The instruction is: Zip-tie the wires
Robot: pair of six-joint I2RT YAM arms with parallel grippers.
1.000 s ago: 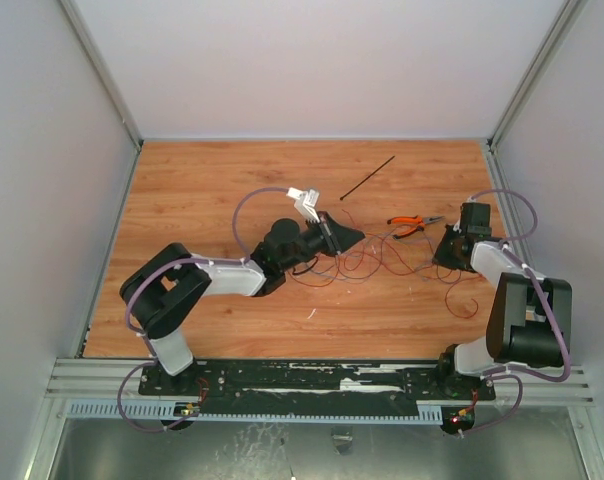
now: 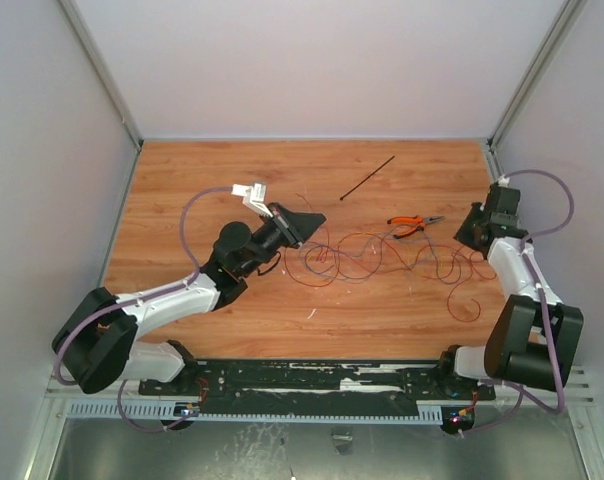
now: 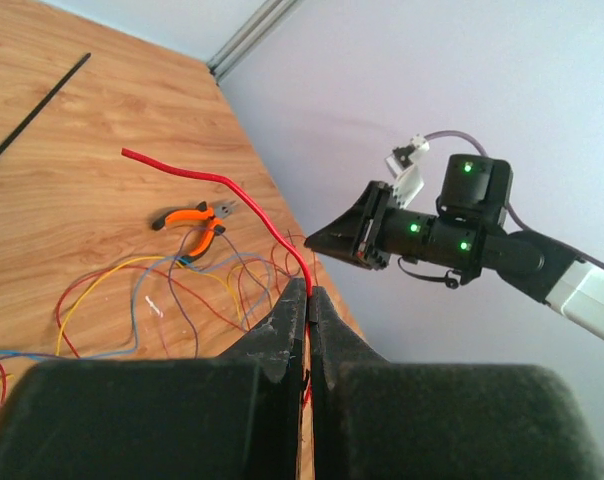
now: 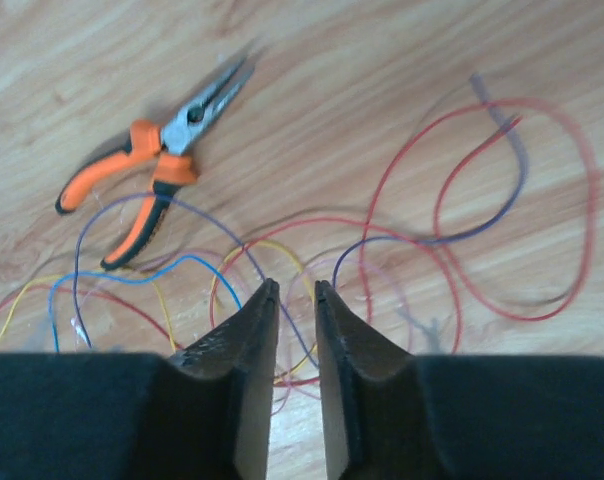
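Note:
My left gripper [image 2: 314, 222] is shut with a red wire [image 3: 207, 175] running up between its fingertips, seen close in the left wrist view. Below it spreads a loose tangle of red, blue and yellow wires [image 4: 142, 281] on the wooden table. My right gripper [image 2: 468, 234] hangs over the wires at the table's right; in its wrist view the fingers are slightly apart, with nothing clearly held. Orange-handled pliers [image 2: 407, 222] lie behind the wires, and a black zip tie [image 2: 367, 176] lies farther back.
The wooden table [image 2: 202, 170] is clear at the back left and along the front. Pale walls enclose it at both sides and behind; my right arm is close beside the right wall.
Both grippers have moved since about a second ago: the left one toward the left, the right one rightward and up, toward the right wall.

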